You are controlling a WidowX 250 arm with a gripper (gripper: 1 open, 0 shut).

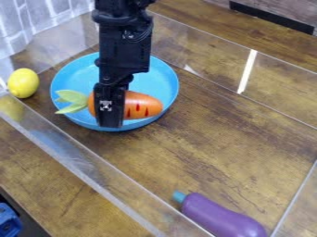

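Note:
My black gripper (pixel 109 109) reaches down from the top over a light blue plate (pixel 161 83), its fingers at an orange toy carrot (pixel 139 106) with pale green leaves that lies on the plate. The fingers hide part of the carrot, and I cannot tell whether they grip it.
A yellow lemon (pixel 22 82) sits left of the plate. A purple toy eggplant (pixel 223 215) lies at the lower right. A clear ledge runs diagonally along the lower left, with a blue object (pixel 6 220) in the corner. The wooden surface on the right is open.

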